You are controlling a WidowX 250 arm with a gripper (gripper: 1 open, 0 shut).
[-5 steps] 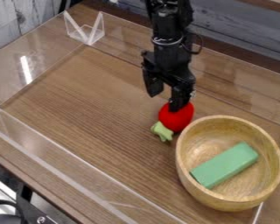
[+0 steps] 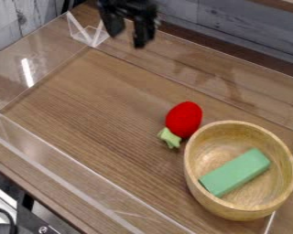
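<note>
A red strawberry-like object (image 2: pixel 183 120) with a pale green top lies on the wooden table (image 2: pixel 81 146). To its lower right is a round cream bowl (image 2: pixel 267 151) holding a green rectangular block (image 2: pixel 233 174). The dark gripper (image 2: pixel 127 23) is at the top edge, blurred and far from the red object; its finger state is hard to make out.
A clear plastic piece (image 2: pixel 84 26) stands at the upper left beside the gripper. A dark cable runs at the lower left corner. The left and middle of the table are clear.
The gripper has moved up and back, away from the red object to the top edge of the view, uncovering the middle of the table.
</note>
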